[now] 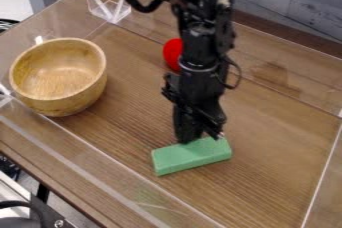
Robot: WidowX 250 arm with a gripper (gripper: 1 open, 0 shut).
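Note:
The black robot gripper (182, 130) hangs over the middle of the wooden table, its lower end at the upper edge of a green block (193, 156). The block lies flat, its long side running roughly left to right. The gripper is shut, with nothing visible between its fingers, though its tips are partly hard to make out.
A wooden bowl (56, 78) sits at the left. A red object (173, 54) is behind the arm, partly hidden. A clear plastic item (110, 0) lies at the back left. The table's right side is clear.

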